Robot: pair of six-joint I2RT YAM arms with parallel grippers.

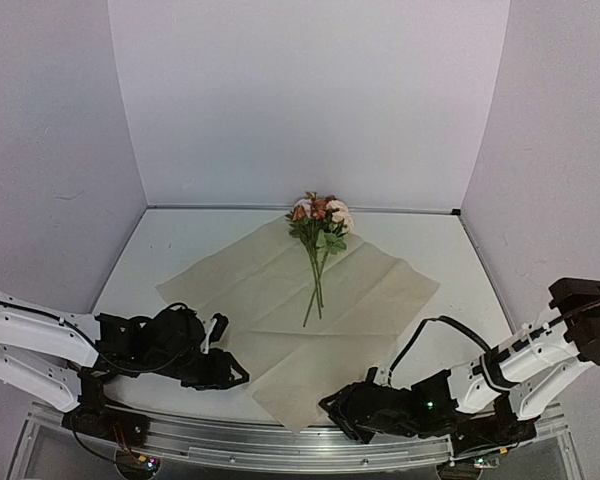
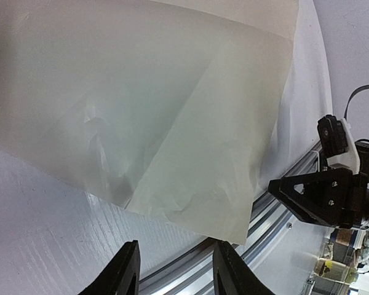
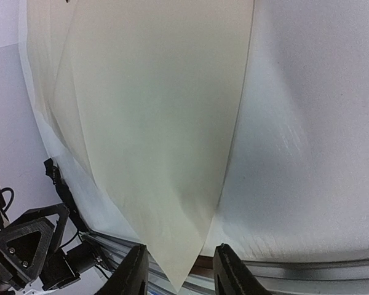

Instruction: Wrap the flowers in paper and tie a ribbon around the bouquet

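Note:
The bouquet of fake flowers (image 1: 320, 212), red and pale pink with green stems, lies on the far part of a sheet of beige wrapping paper (image 1: 280, 310), its stems pointing toward me. My left gripper (image 1: 245, 378) is at the paper's near left edge, its fingers (image 2: 124, 270) apart and the near corner just beyond them in the left wrist view. Over by the near corner, my right gripper (image 1: 326, 405) is open too. In the right wrist view the paper's tip (image 3: 178, 261) shows in the gap between its fingers, not gripped.
A metal rail (image 1: 270, 435) runs along the table's front edge, just below the near paper corner. White table (image 1: 420, 235) lies bare on both sides of the paper. Tall walls (image 1: 310, 100) enclose the back and sides.

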